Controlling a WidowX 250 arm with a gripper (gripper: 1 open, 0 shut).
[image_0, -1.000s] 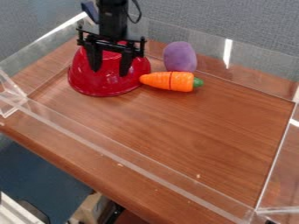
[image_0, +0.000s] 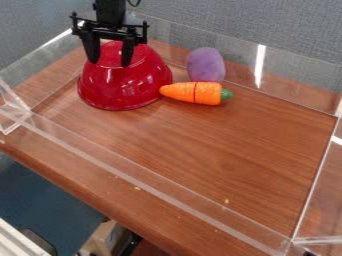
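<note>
My black gripper (image_0: 110, 52) hangs over an upturned red bowl (image_0: 123, 88) at the back left of the wooden tray, its fingers apart on either side of the bowl's top. An orange toy carrot (image_0: 197, 92) lies just right of the bowl, its green end pointing right. A purple oval toy (image_0: 206, 64), perhaps an eggplant, sits behind the carrot.
Clear plastic walls edge the wooden surface (image_0: 201, 160), with the grey backdrop behind. The front and right of the surface are bare.
The gripper has shifted left and a little upward over the bowl. The bowl, carrot and purple toy have not visibly moved.
</note>
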